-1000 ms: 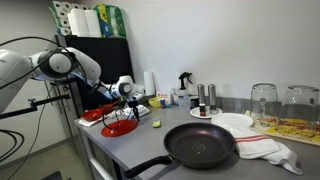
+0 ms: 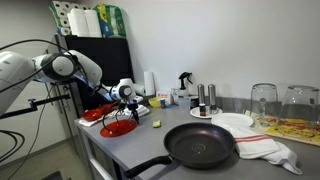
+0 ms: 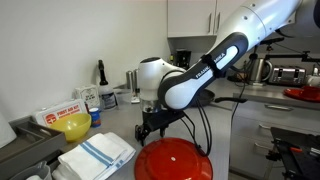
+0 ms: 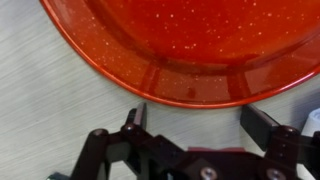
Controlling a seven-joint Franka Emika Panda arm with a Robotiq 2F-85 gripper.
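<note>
A round red plate (image 2: 118, 128) lies at the left end of the grey counter, below the arm. In the wrist view the near rim of the red plate (image 4: 200, 92) curves across just beyond the fingertips. My gripper stands open there, one finger (image 4: 139, 117) at the left and the other at the right, with the rim close to the tips. Whether the rim reaches between the pads is hard to tell. From the second exterior view, the gripper hangs at the back left edge of the plate (image 3: 172, 162).
A dark frying pan (image 2: 198, 146) sits mid-counter, with a white cloth (image 2: 265, 147) to its right. Glass jars (image 2: 300, 103) stand further right. In the second exterior view, a striped towel (image 3: 97, 155) and a yellow bowl (image 3: 73, 126) are left of the arm.
</note>
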